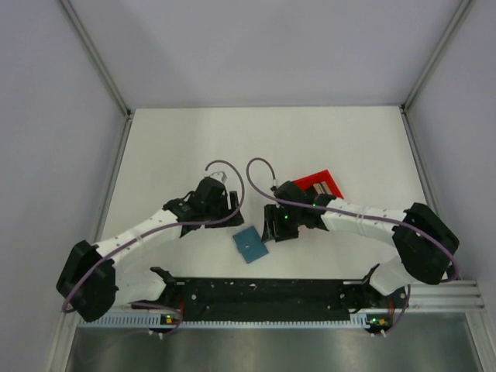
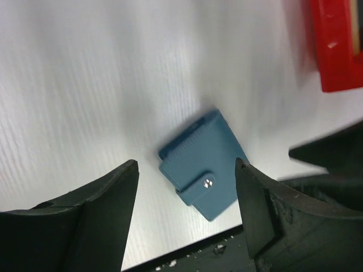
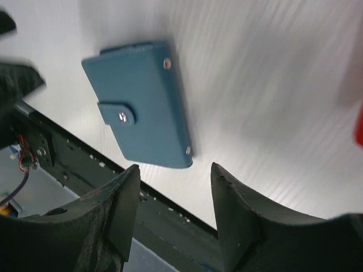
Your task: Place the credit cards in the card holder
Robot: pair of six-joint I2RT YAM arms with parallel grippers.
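The card holder (image 1: 250, 244), a dark teal wallet, lies flat and tilted near the table's front edge. In the right wrist view, a small strap with a round snap crosses the left side of the holder (image 3: 139, 105); whether cards are inside cannot be seen. My left gripper (image 1: 236, 211) stands open just behind and left of it, nothing between its fingers. At the holder's right side is my right gripper (image 1: 269, 229), its fingers (image 3: 122, 198) parted and empty. Behind the right arm, cards (image 1: 323, 188) sit in a red tray (image 1: 335, 186), partly hidden.
The two grippers are close together; the right one's dark fingers (image 2: 317, 150) intrude at the right of the left wrist view. White table (image 1: 178, 139) is bare at the back and left. A black bar (image 1: 248, 298) runs along the front edge.
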